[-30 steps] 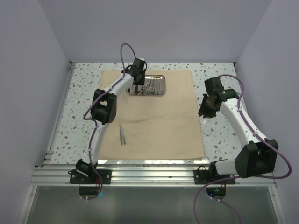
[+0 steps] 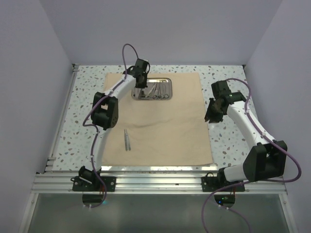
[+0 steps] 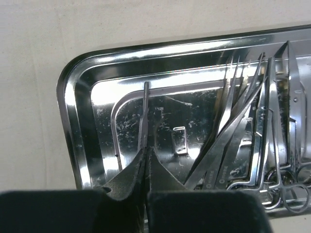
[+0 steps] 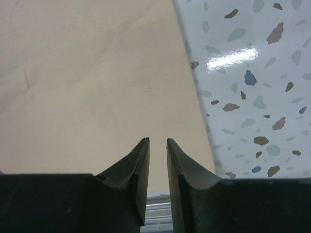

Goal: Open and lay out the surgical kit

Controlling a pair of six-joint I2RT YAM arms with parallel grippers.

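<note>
The steel tray (image 2: pixel 168 97) lies at the back of the cream cloth, holding several forceps (image 3: pixel 228 136) and scissors (image 3: pixel 294 131) on its right side. My left gripper is shut on a slender steel instrument (image 3: pixel 145 107) over the tray's left part. My right gripper is over the cloth's right edge, fingertips slightly apart with nothing visible between them; whether it is shut is unclear.
Two long instruments (image 2: pixel 127 141) lie side by side on the lower left of the cream cloth (image 2: pixel 170 136). The middle and right of the cloth are clear. Speckled tabletop (image 2: pixel 73 141) surrounds it.
The left gripper has moved slightly relative to the tray. Its fingers closed without catching the slender steel instrument, which still lies in the tray. The right arm has shifted slightly.
</note>
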